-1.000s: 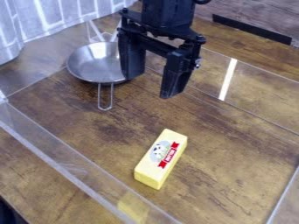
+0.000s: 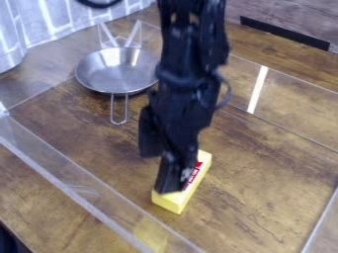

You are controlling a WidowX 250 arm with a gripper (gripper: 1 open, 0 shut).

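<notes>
My black gripper (image 2: 169,163) hangs in the middle of the view, low over a yellow box (image 2: 175,198) with a red label, which lies on the wooden table. The gripper's fingers are apart, on either side of or just above the box's upper part; whether they touch it is hard to tell. The gripper hides much of the box.
A steel pan (image 2: 109,69) with its handle toward the front stands at the back left, a white object behind it. Bare wooden table (image 2: 264,168) lies to the right. Clear strips or edges run along the lower left and right.
The arm has descended toward the front of the table, from above and behind the yellow box down onto it, now covering much of it. The box appears to lie where it was.
</notes>
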